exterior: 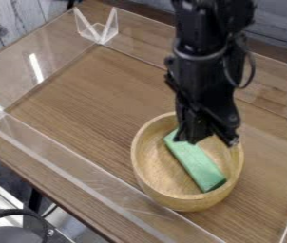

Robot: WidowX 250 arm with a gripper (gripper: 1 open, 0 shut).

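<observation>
A round wooden bowl (155, 166) sits at the front centre-right of the table, holding a green rectangular block (199, 166) that lies at a slant. The black arm reaches down from the top, its gripper (200, 119) above the back part of the bowl and the upper end of the block. The gripper looks shut, with nothing seen between its fingers, though its dark tips are hard to make out.
A small clear plastic container (98, 27) stands at the back left. The wooden table (70, 104) is bare to the left of the bowl. Dark cables lie at the lower left, beside the table's edge.
</observation>
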